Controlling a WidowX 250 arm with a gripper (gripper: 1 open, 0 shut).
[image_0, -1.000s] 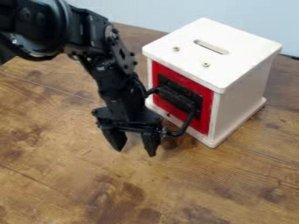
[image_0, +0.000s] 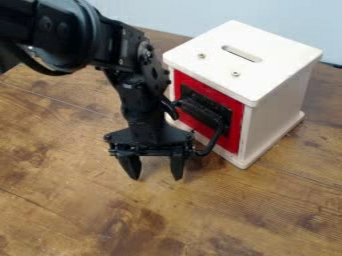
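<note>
My black gripper (image_0: 154, 166) hangs just above the wooden table at the centre, fingers pointing down and apart, with nothing visible between them. It is left of and in front of a white wooden box (image_0: 270, 98), which has a slot on top and a red front panel (image_0: 234, 142) carrying a black fitting. A black cable or curved part runs between the fitting's area and the gripper, partly hidden by the arm.
The wooden table (image_0: 74, 200) is clear to the left and in the foreground. A pale wall stands behind the box.
The gripper has shifted very slightly, its fingers now a little more level and lower in view. The box has not moved.
</note>
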